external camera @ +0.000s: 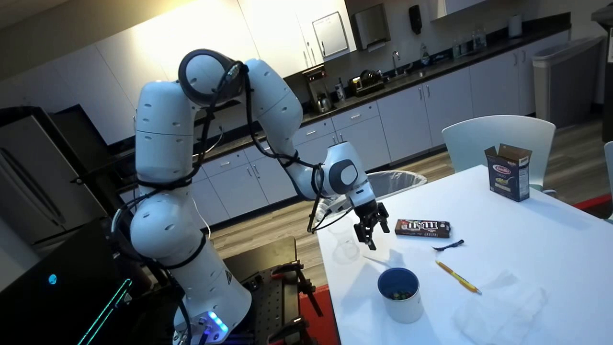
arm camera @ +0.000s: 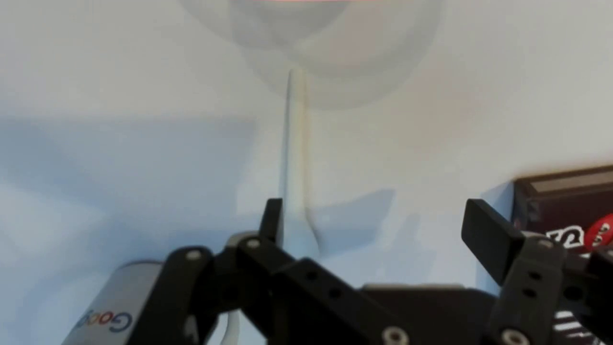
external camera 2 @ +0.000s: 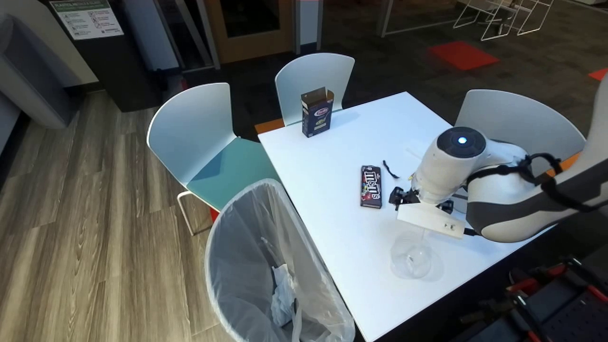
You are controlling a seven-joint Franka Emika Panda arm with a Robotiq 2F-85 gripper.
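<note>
My gripper is open above the white table, its fingers wide apart and nothing held between them. Below it, closer to the left finger point(arm camera: 271, 221), lies a white spoon point(arm camera: 297, 149); the finger hides part of its bowl end in the wrist view. Beyond the right finger is a brown M&M's box point(external camera: 423, 228), lying flat. A white mug with a blue inside point(external camera: 400, 299) stands nearer the front, with small dark bits in it. Behind the spoon's handle stands a clear plastic cup point(external camera 2: 411, 259), hard to make out.
Farther along the table point(external camera: 551, 247) lie a short dark strap or cord point(external camera: 449, 245), a yellow pen point(external camera: 458, 277) and a clear crumpled plastic sheet point(external camera: 500, 310). An open blue pasta box point(external camera: 508, 172) stands at the far edge. A lined bin point(external camera 2: 256, 262) sits beside the table.
</note>
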